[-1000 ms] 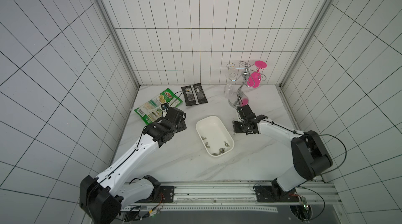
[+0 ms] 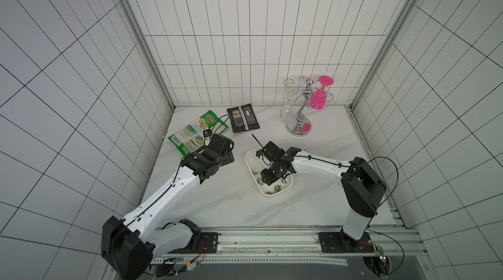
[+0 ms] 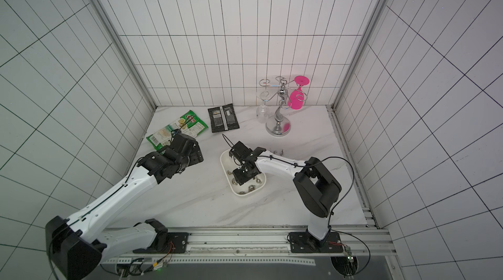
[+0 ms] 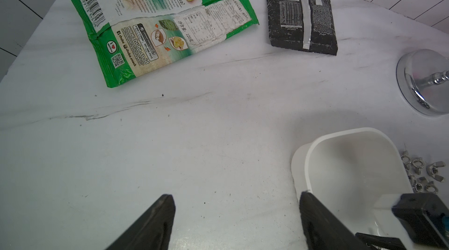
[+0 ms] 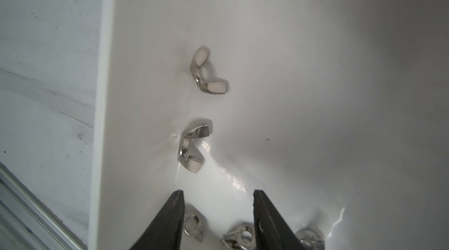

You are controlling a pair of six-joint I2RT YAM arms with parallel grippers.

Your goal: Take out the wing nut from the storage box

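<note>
The white storage box [image 2: 251, 174] stands on the table with several silver wing nuts inside. In the right wrist view, two lone wing nuts, an upper wing nut [image 5: 198, 74] and a lower wing nut [image 5: 184, 149], lie along the left wall. More sit at the bottom edge, among them a wing nut [image 5: 242, 237] seen between the fingertips but partly hidden. My right gripper is open, pointing down into the box, holding nothing. My left gripper is open over bare table, left of the box.
Right of the box lies a cluster of loose wing nuts [image 4: 417, 164] on the table. A green snack bag [image 4: 163, 20] and a black packet [image 4: 301, 13] lie at the back left. A chrome glass rack [image 2: 299, 122] with a pink goblet [image 2: 319, 96] stands behind the box.
My right arm has swung left from beside the box and is now over it. The left arm is almost still.
</note>
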